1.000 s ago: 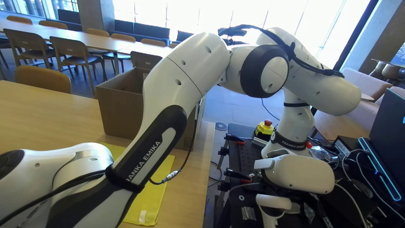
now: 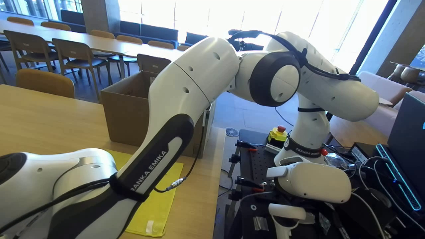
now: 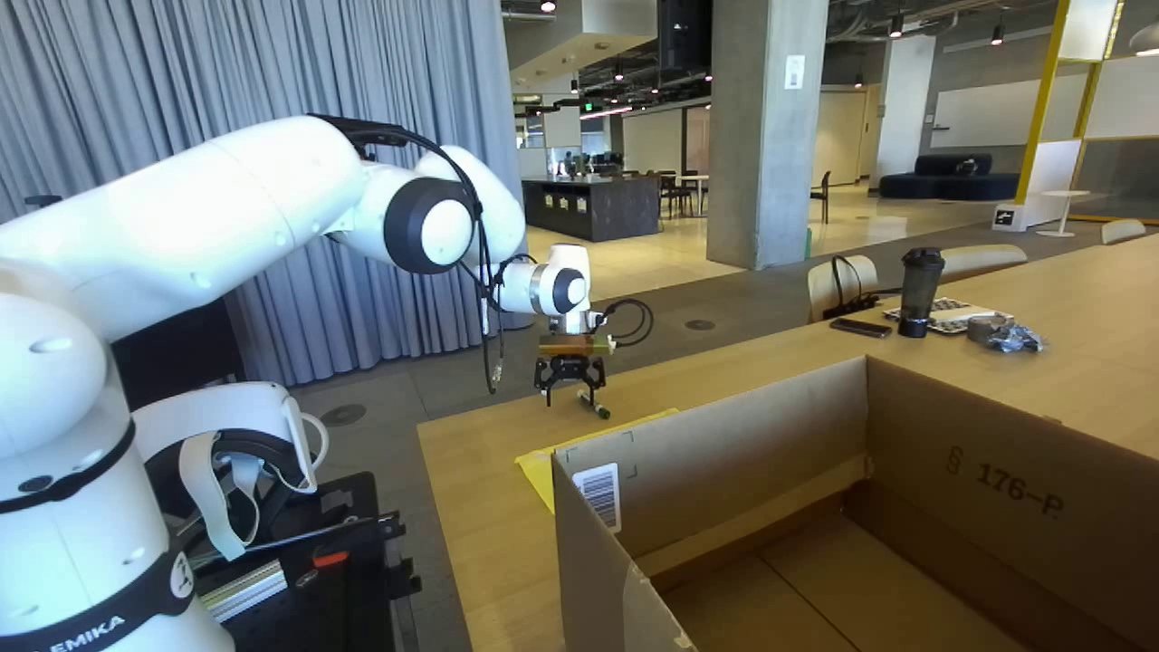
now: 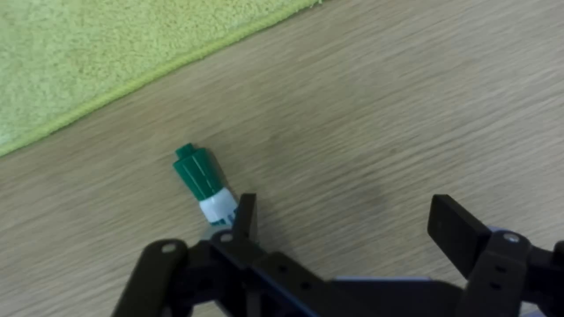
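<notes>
A white marker with a green cap point(image 4: 198, 173) lies on the wooden table, close to the yellow-green cloth point(image 4: 105, 58). In the wrist view my gripper is open, its two black fingers wide apart and only bare table showing between them. The marker's body runs behind the left finger point(image 4: 246, 216), so its far end is hidden. Exterior view 2 has the gripper point(image 3: 571, 400) pointing down low over the table, with the marker point(image 3: 595, 407) by one fingertip; whether they touch cannot be told. Exterior view 1 leaves the gripper out of frame.
A large open cardboard box point(image 3: 717, 451) stands on the table beside the cloth point(image 2: 165, 199). Farther along the table are a dark bottle point(image 3: 920, 288), a phone point(image 3: 860, 326) and a crumpled blue wrapper point(image 3: 1018, 339). Bare table lies right of the marker in the wrist view.
Compared with one second ago, the arm's elbow and forearm sit slightly lower and a little further left in exterior view 1. Box and cloth have stayed put.
</notes>
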